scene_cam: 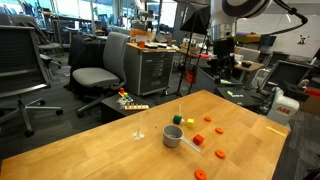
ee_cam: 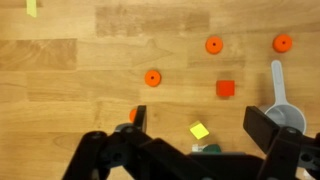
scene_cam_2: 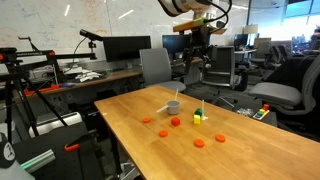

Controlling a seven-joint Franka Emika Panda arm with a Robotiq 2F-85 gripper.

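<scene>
High above the wooden table, my gripper stands open, with nothing between its fingers; the table shows well below it in the wrist view. In exterior view 1 the gripper hangs over the far part of the table. A grey cup or pot (scene_cam: 172, 136) sits on the table, a pale long handle or utensil (ee_cam: 278, 82) against it in the wrist view. Near it lie a red cube (ee_cam: 225, 88) and a yellow cube (ee_cam: 199, 130). A green piece (scene_cam: 177, 118), partly hidden by my gripper in the wrist view, lies by the yellow one.
Several flat orange-red discs are spread over the table (scene_cam: 90, 157). Colourful small items (scene_cam: 126, 100) lie at the table's edge in exterior view 1. Office chairs (scene_cam: 100, 75) stand beyond. Much of the tabletop is bare.
</scene>
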